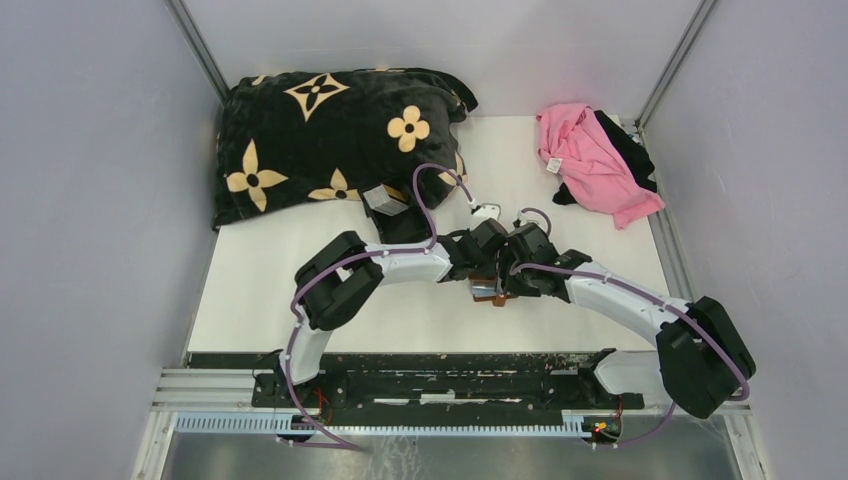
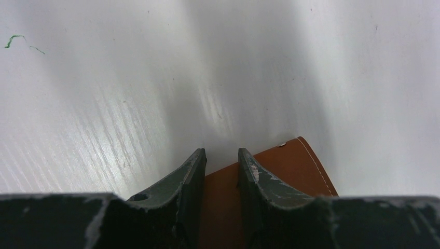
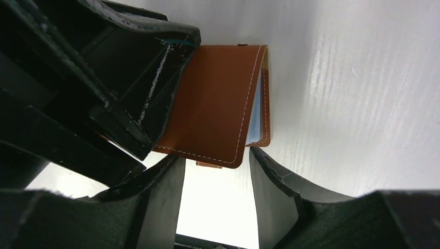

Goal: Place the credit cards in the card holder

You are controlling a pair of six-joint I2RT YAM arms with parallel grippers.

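Note:
The brown leather card holder [image 3: 212, 98] lies on the white table between my two grippers, its flap over pale blue cards [image 3: 255, 116] that show along one edge; in the top view it is partly hidden under the arms. My left gripper is open over one corner of the brown leather, and its dark body covers part of the holder in the right wrist view. My right gripper is open, its fingertips at the stitched lower edge of the holder. Whether leather sits between the left fingers or just beneath them I cannot tell.
A black open box [image 1: 395, 225] with a light item in it stands behind the left arm. A patterned black cushion [image 1: 330, 140] fills the back left, and pink and black cloths [image 1: 595, 175] lie back right. The front left of the table is clear.

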